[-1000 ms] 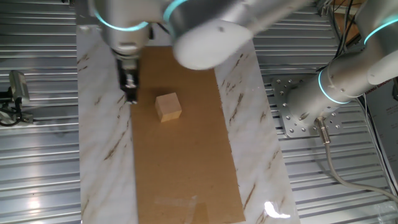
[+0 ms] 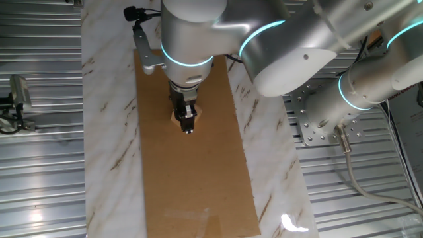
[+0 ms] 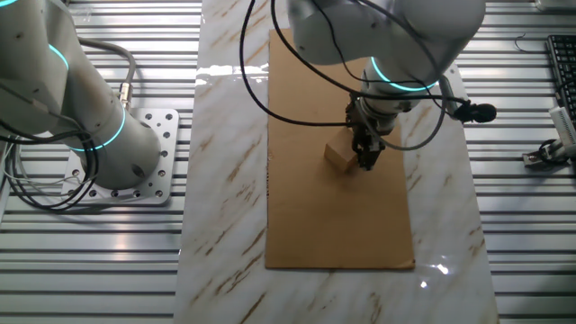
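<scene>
A small light-wood block (image 2: 198, 114) lies on the brown cardboard sheet (image 2: 192, 175), in its upper part. My gripper (image 2: 188, 130) points down in front of the block in exterior view 1 and covers its middle, so only its side corners show. From exterior view 2, the wooden block (image 3: 338, 155) appears just left of the dark gripper (image 3: 366, 164), close against it or overlapped by it. Whether they touch is unclear. The gap between the fingers cannot be made out in either view.
Around the cardboard is a white marble-patterned board (image 2: 109, 165), flanked by ribbed metal tabletop (image 2: 39, 178). The arm's base plate (image 3: 164, 148) is bolted down on one side. A black cable (image 3: 245, 72) loops near the wrist. The cardboard's lower part is clear.
My gripper has moved right, from the cardboard's left edge to in front of the block, and somewhat lower in the view. The block's visible corners now sit slightly farther right.
</scene>
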